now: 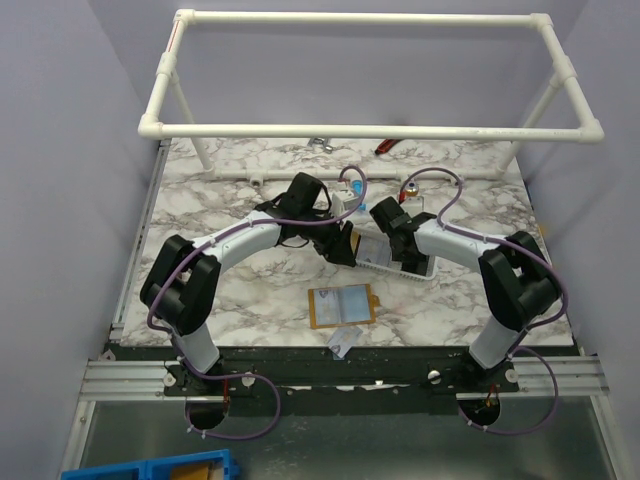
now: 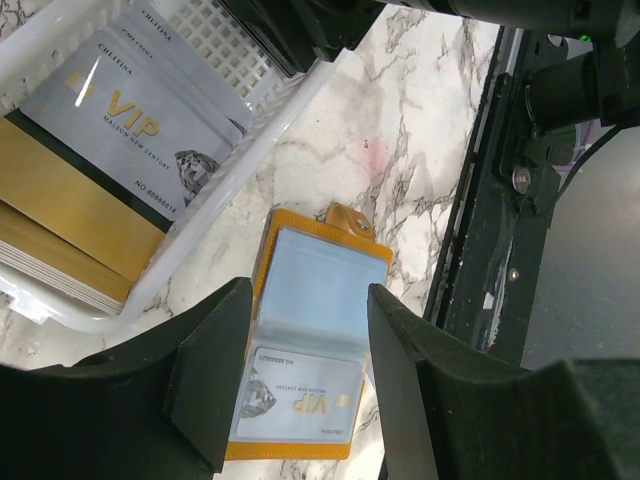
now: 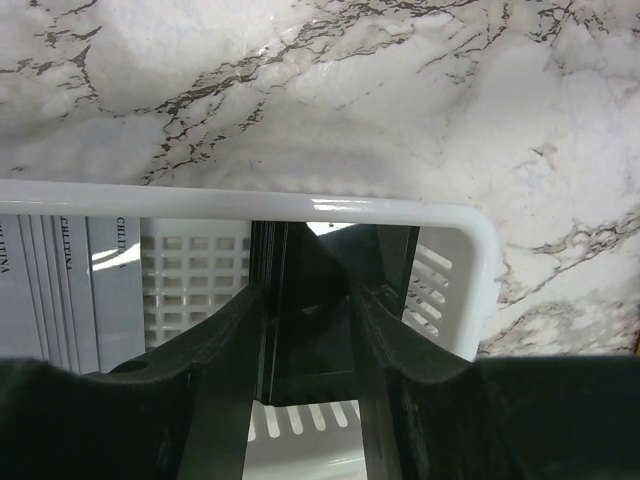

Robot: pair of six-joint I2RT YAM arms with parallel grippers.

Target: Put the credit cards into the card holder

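Note:
An orange-edged card holder (image 1: pixel 341 306) lies unfolded on the table. A silver VIP card (image 2: pixel 298 395) lies at one half, and the other half shows a bare pale pocket (image 2: pixel 322 285). Just below the holder is a loose pale card (image 1: pixel 344 341). The white basket (image 1: pixel 380 268) holds silver cards (image 2: pixel 125 110), gold cards (image 2: pixel 75 215) and black cards (image 3: pixel 320 300). My left gripper is open by the basket's left end, nothing between its fingers. Over the black cards stands my right gripper, its fingers apart; whether they touch a card I cannot tell.
Behind the basket are a blue item (image 1: pixel 357 187) and a red tool (image 1: pixel 388 146). A white pipe frame (image 1: pixel 370 131) spans above. Marble left of the holder is clear. Both arms are close together over the basket.

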